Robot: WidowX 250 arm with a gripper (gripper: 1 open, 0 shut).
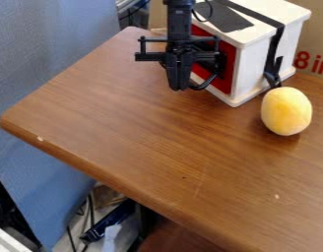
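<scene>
My black gripper (pixel 179 81) hangs at the top middle of the camera view, pointing down, in front of a white box (pixel 255 69) with a red front panel (pixel 221 79), a black top patch and black straps. Whether its fingers are open or shut is hard to make out. A yellow oval fruit-like object (pixel 287 111) rests on the wooden table (pixel 151 148), to the right of the gripper and in front of the box.
A cardboard box (pixel 313 49) with red lettering stands behind at the right. A blue-grey partition (pixel 46 59) borders the table on the left, with clutter below the near edge. The table's left and middle are bare.
</scene>
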